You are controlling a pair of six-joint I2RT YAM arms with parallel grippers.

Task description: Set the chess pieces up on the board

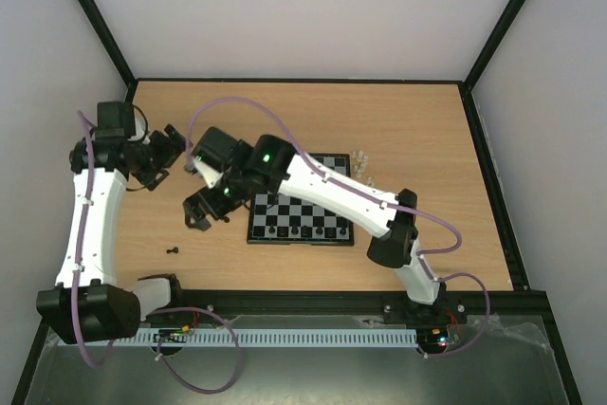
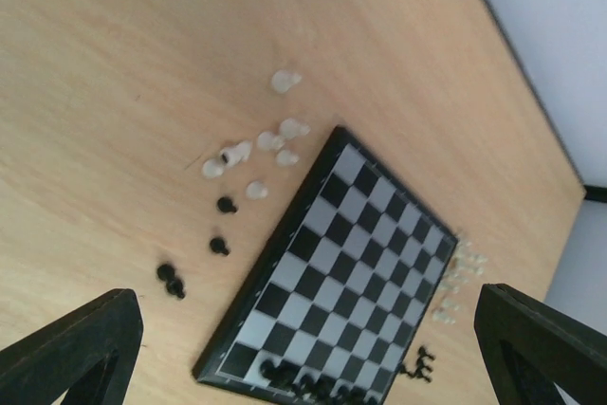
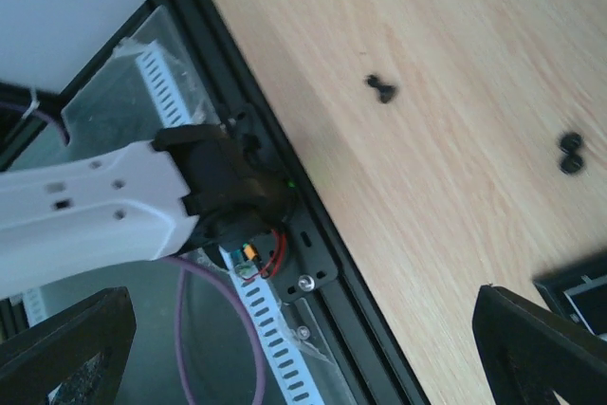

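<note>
The chessboard (image 1: 313, 211) lies mid-table, partly covered by the right arm in the top view; black pieces (image 1: 295, 231) stand along its near row. Left of the board, the left wrist view shows several white pieces (image 2: 236, 152) and a few black pieces (image 2: 219, 246) loose on the wood. One black piece (image 1: 173, 250) lies alone at the near left, also seen as a lying black piece (image 3: 381, 88) in the right wrist view. My left gripper (image 1: 173, 151) is open and empty above the table's left side. Open and empty too, my right gripper (image 1: 197, 214) hangs left of the board.
More white pieces (image 1: 360, 163) stand right of the board, with several black pieces (image 2: 418, 364) near them. The left arm's base (image 3: 237, 182) is close by in the right wrist view. The table's far side and right side are otherwise clear.
</note>
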